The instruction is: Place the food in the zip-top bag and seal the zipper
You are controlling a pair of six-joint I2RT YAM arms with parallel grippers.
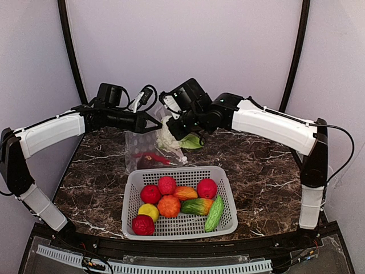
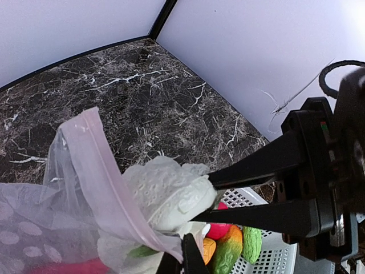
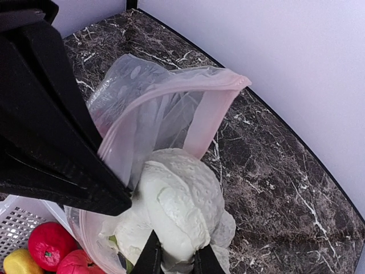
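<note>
The clear zip top bag (image 1: pixel 137 149) hangs with its pink-edged mouth (image 2: pixel 102 162) gaping. My left gripper is shut on the bag's rim. A white leafy vegetable, like a cabbage (image 3: pixel 182 200), sits at the bag's mouth, partly inside it. My right gripper is shut on this cabbage; in the top view the right gripper (image 1: pixel 174 128) covers much of it. Green leaf (image 1: pixel 191 141) shows beneath that gripper. Lower in the bag lie a red item (image 1: pixel 151 157) and a dark round one, seen through the plastic.
A grey basket (image 1: pixel 126 197) in front holds several play foods, among them a green cucumber (image 1: pixel 214 214) and a yellow lemon (image 1: pixel 149 212). The two grippers are very close together. Marble table (image 1: pixel 256 171) lies clear on the right.
</note>
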